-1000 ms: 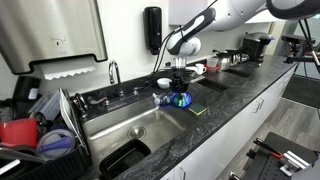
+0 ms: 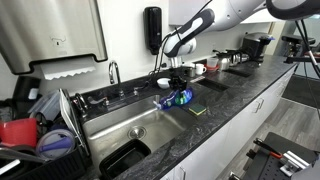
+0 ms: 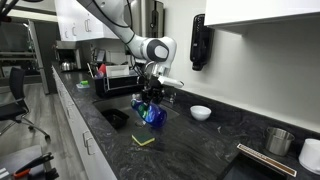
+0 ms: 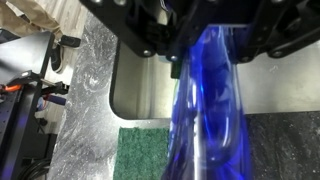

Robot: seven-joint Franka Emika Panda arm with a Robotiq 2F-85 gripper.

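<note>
A blue, translucent bottle-like object (image 4: pixel 205 110) runs down the middle of the wrist view, with my gripper shut on its upper part. In exterior view 1 this blue object (image 2: pixel 178 98) hangs tilted at the right end of the sink (image 2: pixel 130 128). The second exterior view shows the gripper (image 3: pixel 148 98) over the counter edge of the sink, the blue object (image 3: pixel 154 115) below it. A green sponge (image 4: pixel 140 152) lies on the counter beside the basin; in exterior view 1 the sponge (image 2: pixel 198 109) is just right of the blue object.
A dish rack (image 2: pixel 60 140) with dishes stands left of the sink, and a black tub (image 2: pixel 125 157) sits in the basin's near left. A white bowl (image 3: pixel 200 112) is by the wall. Dark counter (image 3: pixel 195 150) around the sponge is largely clear.
The blue object has gone from lying flatter to a more raised, tilted pose at the sink's right end. My gripper has moved slightly with it.
</note>
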